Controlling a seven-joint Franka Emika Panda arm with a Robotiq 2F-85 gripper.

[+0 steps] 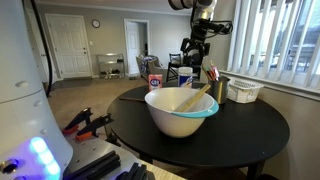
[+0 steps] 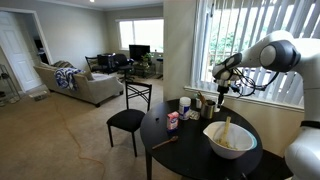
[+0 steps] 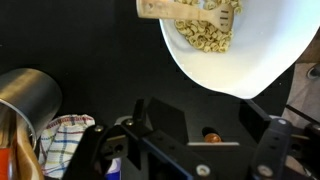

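My gripper (image 1: 195,47) hangs high above the far side of the black round table (image 1: 245,130), clear of everything on it. In the wrist view the gripper's fingers (image 3: 155,118) are spread wide, open, with dark tabletop and the orange-brown end of a wooden spoon showing between them. A white bowl (image 1: 170,122) stands on the table's near part. Ring-shaped pieces of food (image 3: 205,38) lie inside it, and a slotted wooden utensil (image 3: 185,11) rests across it. Beside the bowl, the wrist view shows a metal canister (image 3: 35,95) holding utensils and a checkered cloth (image 3: 62,140).
At the table's back are a red-and-white container (image 2: 172,121), a blue-and-white container (image 2: 184,108) and a white basket (image 1: 243,93). A wooden spoon (image 2: 165,143) lies near the left edge. The right part of the tabletop is bare. A black chair (image 2: 133,118) stands close by.
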